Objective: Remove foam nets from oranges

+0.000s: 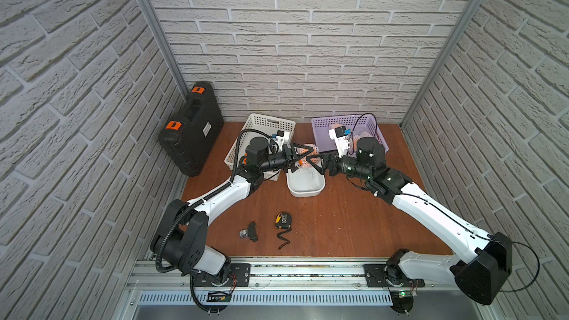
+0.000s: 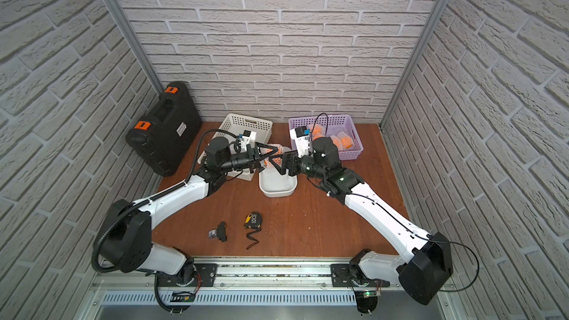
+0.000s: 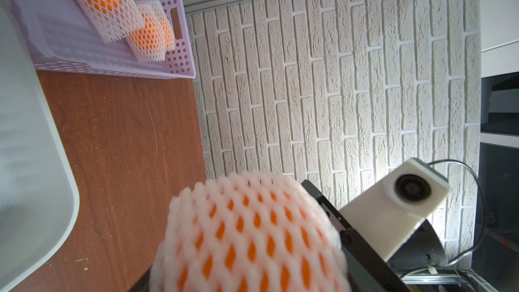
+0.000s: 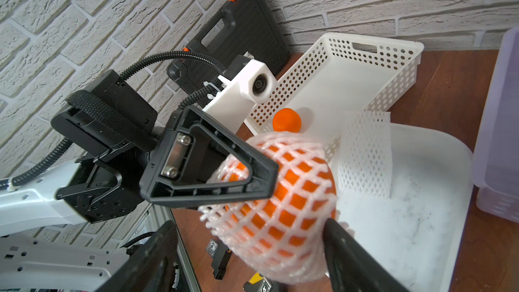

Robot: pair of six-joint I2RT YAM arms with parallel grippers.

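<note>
In the right wrist view my left gripper is shut on an orange in a white foam net [image 4: 286, 211], held above a white tray [image 4: 421, 200]. The netted orange [image 3: 248, 238] also fills the bottom of the left wrist view. My right gripper [image 1: 315, 161] stands open close by on the right; its blurred fingers frame the lower part of the net. An unwrapped orange [image 4: 286, 120] lies in a white basket [image 4: 378, 59], and an empty net [image 4: 365, 156] lies at the tray's edge.
A purple basket [image 3: 178, 59] with several netted oranges stands back right. A black case [image 1: 191, 130] stands left. A tape measure [image 1: 283, 220] and a small black object [image 1: 252, 231] lie at the front; the front right of the table is clear.
</note>
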